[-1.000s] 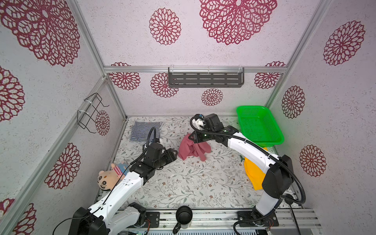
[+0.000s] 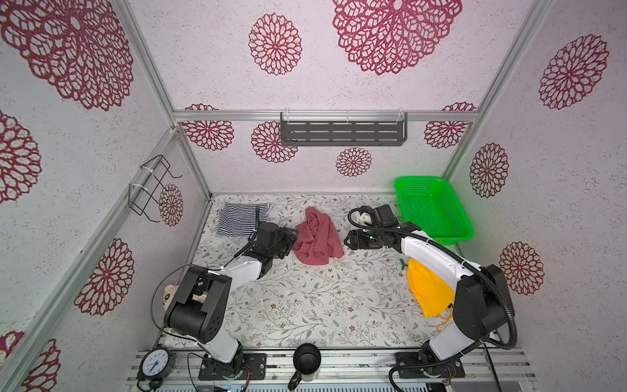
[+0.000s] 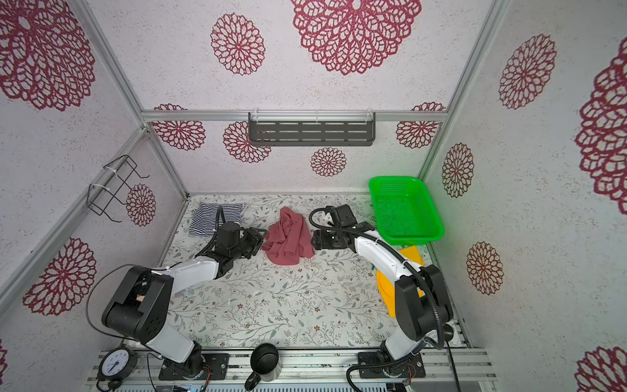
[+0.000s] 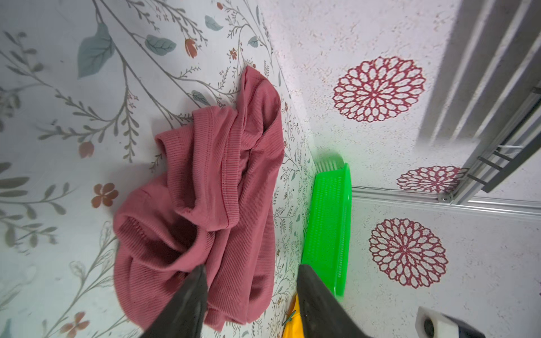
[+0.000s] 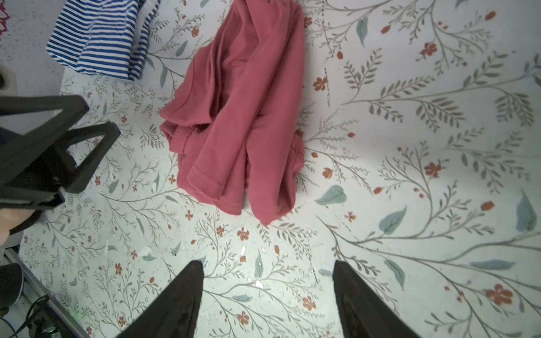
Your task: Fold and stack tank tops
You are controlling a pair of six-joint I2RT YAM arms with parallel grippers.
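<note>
A crumpled pink tank top (image 2: pixel 316 241) lies mid-table in loose folds, apparently touching the surface throughout. A striped blue-and-white garment (image 2: pixel 235 217) lies flat at back left. My left gripper (image 2: pixel 287 238) hovers at the pink top's left side, its fingers parted and empty in the left wrist view. My right gripper (image 2: pixel 354 240) is just right of the pink top, open and empty, over bare table in the right wrist view.
A green basket (image 2: pixel 431 209) stands at back right, with yellow cloth (image 2: pixel 427 290) in front of it. A plush toy is partly hidden at front left. The front middle is clear.
My left gripper has moved up the table toward the back. The right gripper has shifted right, away from the pink top, which now lies more spread toward the back.
</note>
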